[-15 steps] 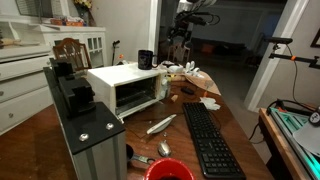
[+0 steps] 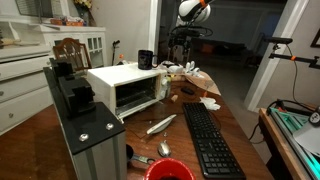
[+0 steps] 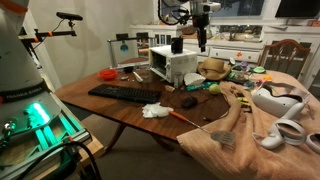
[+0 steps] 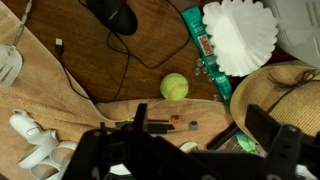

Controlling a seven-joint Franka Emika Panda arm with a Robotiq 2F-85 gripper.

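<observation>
In the wrist view my gripper is open, its two dark fingers wide apart with nothing held between them. Just ahead of that gap lies a yellow-green ball (image 4: 174, 86) on the wooden table, near the edge of a tan cloth (image 4: 70, 85). Black and red tools (image 4: 155, 127) lie on the cloth between the fingers, below the ball. The arm (image 2: 192, 14) hangs over the far end of the table in exterior view 1, clear of the objects beneath.
A black mouse (image 4: 112, 15), green strip (image 4: 200, 35), white scalloped dish (image 4: 240, 35) and straw hat (image 4: 265, 92) surround the ball. White controllers (image 4: 40, 145) lie at lower left. A white toaster oven (image 3: 160, 62) and keyboard (image 3: 125, 93) occupy the table's other side.
In exterior view 1 the arm has shifted slightly, down and a little to the left. The objects on the table look unmoved.
</observation>
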